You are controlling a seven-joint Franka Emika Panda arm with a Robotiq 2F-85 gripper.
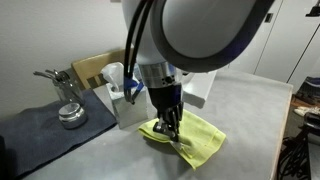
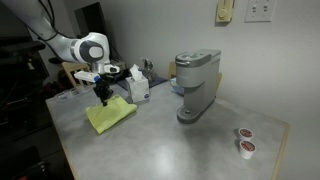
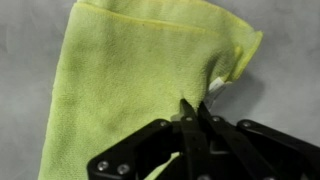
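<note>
A yellow-green cloth (image 3: 140,75) lies spread on the grey table, with a folded edge and a small white tag (image 3: 215,90) in the wrist view. My gripper is shut on the cloth close to that tag, its fingertips down at the fabric. From the other side, the cloth (image 2: 112,115) shows below my gripper (image 2: 104,101) at the table's left. In exterior view 1 the arm covers part of the cloth (image 1: 203,138), and the fingertips are hard to make out.
Behind the cloth stands a white tissue box (image 2: 138,88). A grey coffee machine (image 2: 200,85) is to its right, and two small pods (image 2: 246,148) sit at the far right. A dark mat (image 1: 50,135) holds a utensil pot (image 1: 65,88) and a metal canister (image 1: 72,115). Mid-table is clear.
</note>
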